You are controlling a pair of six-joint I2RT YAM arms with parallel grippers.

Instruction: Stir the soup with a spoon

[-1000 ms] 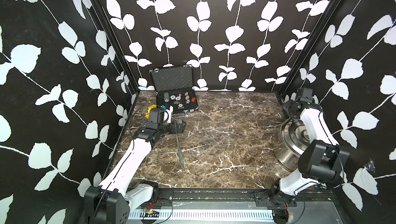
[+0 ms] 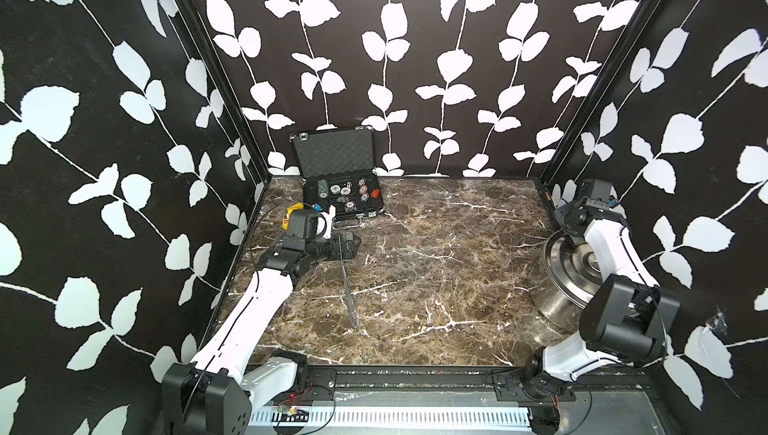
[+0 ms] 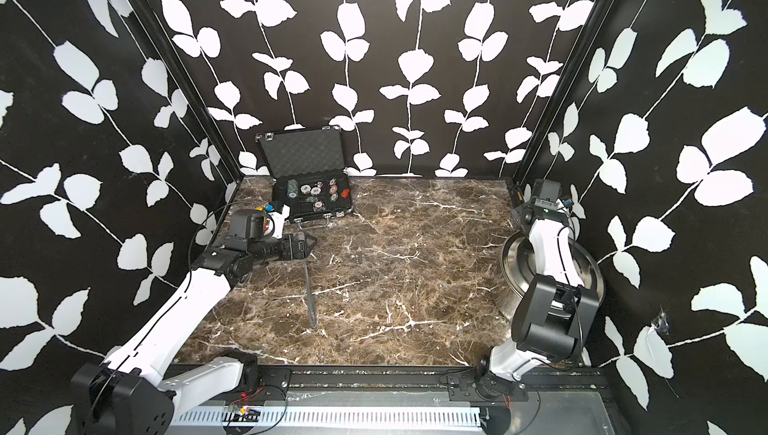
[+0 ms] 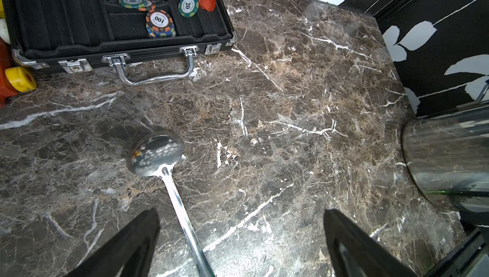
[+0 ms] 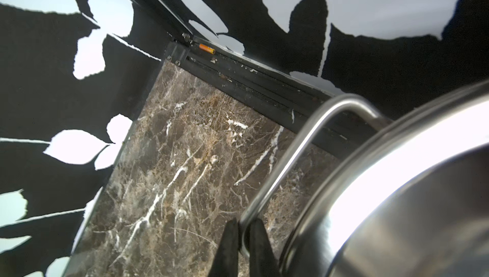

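A steel ladle (image 4: 155, 153) lies on the marble table, its bowl toward the case and its handle (image 2: 349, 295) toward the front edge. Above it hangs my left gripper, open, with the ladle's handle seen below between the spread fingers, untouched. At the table's right side stands a steel pot (image 2: 557, 299) with a lid (image 2: 566, 263), partly hidden by my right arm. My right gripper is shut beside the pot's rim. The pot's bent side handle (image 5: 285, 167) shows right at its fingertips; whether they pinch it I cannot tell.
An open black case (image 2: 332, 155) of poker chips stands at the back left. Something yellow (image 4: 20, 78) sits at the case's left side. The middle of the table is bare. A wall (image 2: 656, 147) closes in tightly to the right of the pot.
My right arm's end has shifted slightly to the right and toward the front. The left arm, ladle and pot look unmoved.
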